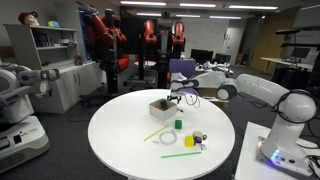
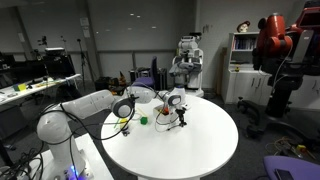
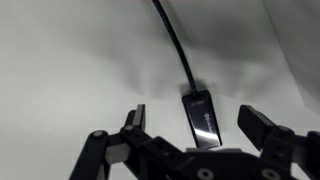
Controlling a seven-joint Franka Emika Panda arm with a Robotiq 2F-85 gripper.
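Observation:
In the wrist view a small black rectangular device [image 3: 203, 120] with a thin black cable lies on the white table top [image 3: 60, 60]. My gripper is open above it, one fingertip on each side of the device and neither visibly touching it. From the first exterior view, the gripper [image 1: 172, 98] hangs low at the table's far side, beside a grey-white box [image 1: 160, 110] with dark items in it. The device is too small to make out clearly there.
Nearer the front lie a green block [image 1: 178, 125], a yellow block [image 1: 188, 142], a white cable loop [image 1: 167, 137], a yellow stick [image 1: 155, 132] and a green stick [image 1: 181, 155]. A pale surface [image 3: 300, 35] rises close at the wrist view's upper right. The table's left part is clear.

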